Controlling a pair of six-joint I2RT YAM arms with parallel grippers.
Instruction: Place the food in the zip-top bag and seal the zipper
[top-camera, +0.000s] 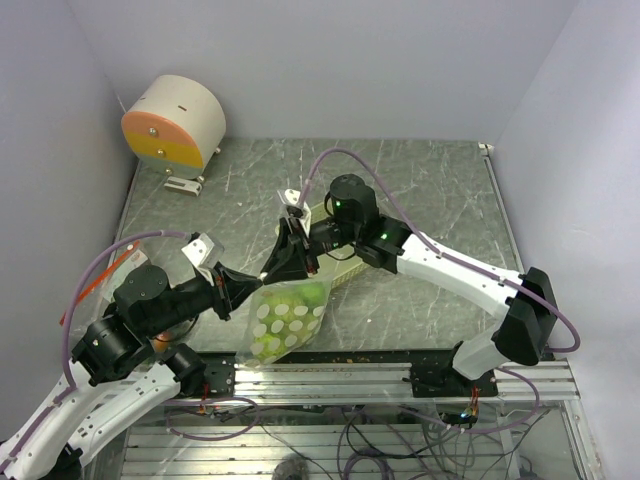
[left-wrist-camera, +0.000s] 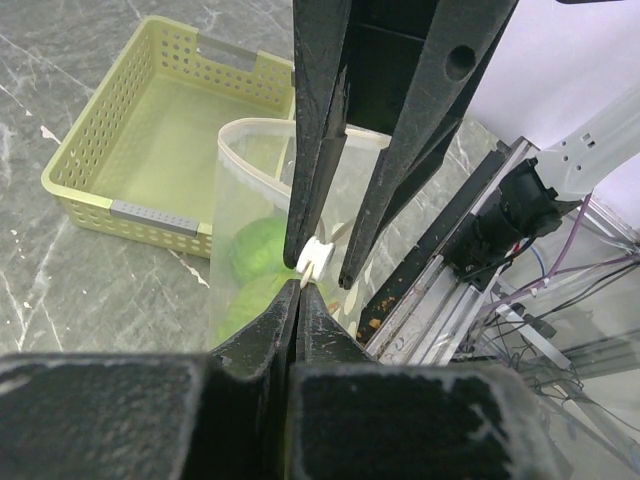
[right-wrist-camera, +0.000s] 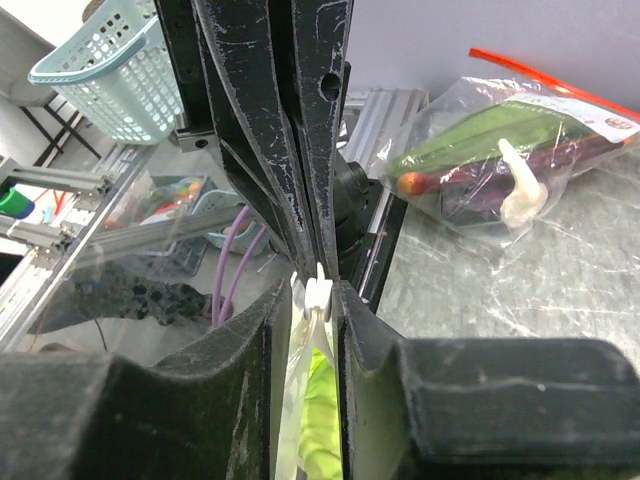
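A clear zip top bag (top-camera: 287, 322) with green produce inside hangs between the grippers at the table's front. Its white zipper slider (left-wrist-camera: 312, 258) sits at the top corner. My left gripper (top-camera: 258, 282) is shut on the bag at the slider's end. My right gripper is around the slider itself; in the left wrist view its dark fingers straddle the white slider from above. The green produce (left-wrist-camera: 256, 246) shows through the plastic below.
A pale green basket (left-wrist-camera: 120, 170) stands behind the bag. At the left lies another bag (right-wrist-camera: 480, 160) of vegetables. A cream rounded box (top-camera: 172, 130) stands at the back left. The back right of the table is clear.
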